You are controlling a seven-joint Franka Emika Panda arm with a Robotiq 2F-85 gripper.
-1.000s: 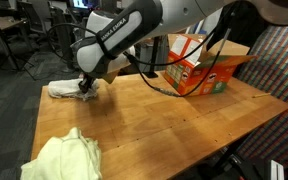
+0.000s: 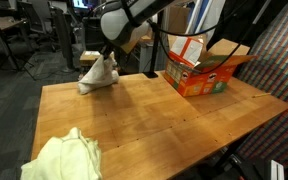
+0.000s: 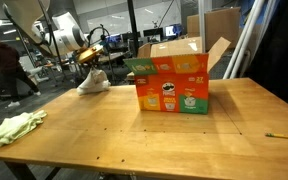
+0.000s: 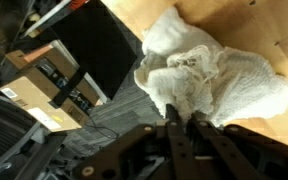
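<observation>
A white cloth (image 2: 99, 77) is pulled up into a peak at the far-left end of the table, its lower folds still on the wood. At the top of that peak is my gripper, shut on the cloth. In the wrist view, the gathered white fabric (image 4: 221, 82) runs up between the fingertips and spreads out below. From the other side, the same cloth (image 3: 93, 82) hangs beneath the gripper near the table's far edge. A second, pale yellowish cloth (image 2: 62, 158) lies crumpled at the near-left corner.
An open red and green cardboard box (image 3: 172, 92) stands on the table, its flaps raised. A pencil (image 3: 284, 136) lies on the wood to the right of it. The middle of the table (image 2: 149, 120) is bare. Off the table, a brown box (image 4: 42, 92) shows below in the wrist view.
My gripper has risen and moved back slightly. The white cloth, lying flat and low before, is now drawn upward into a peak. The pale cloth and the box have stayed put.
</observation>
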